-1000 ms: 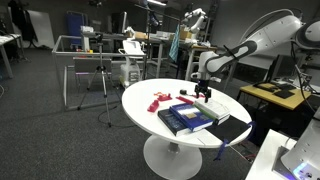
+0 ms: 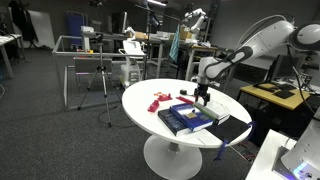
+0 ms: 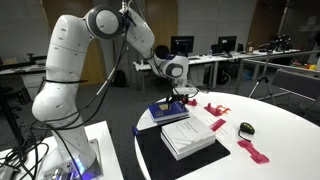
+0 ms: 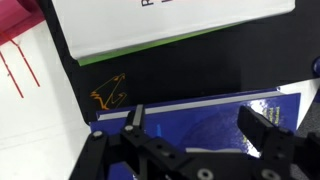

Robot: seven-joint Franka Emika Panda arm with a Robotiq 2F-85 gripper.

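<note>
In the wrist view, my gripper stands open over a blue box (image 4: 208, 128), with nothing visibly held between its fingers. The same blue box (image 3: 168, 111) lies on the round table in exterior view 2, and my gripper (image 3: 180, 95) hangs close above it there. A white book (image 3: 189, 137) with a green lower edge lies nearer that camera. Its white top (image 4: 165, 20), with dark lettering, fills the upper part of the wrist view. Whether the gripper touches the blue box cannot be told.
A black mat (image 3: 198, 162) lies under or beside the box and the book. Several red objects (image 3: 216, 110) and a dark object (image 3: 246, 130) are spread over the white round table (image 3: 290, 145). The table's far side in exterior view 1 has free room.
My arm has shifted slightly in exterior view 1. The box, the book and other table objects look unmoved.
</note>
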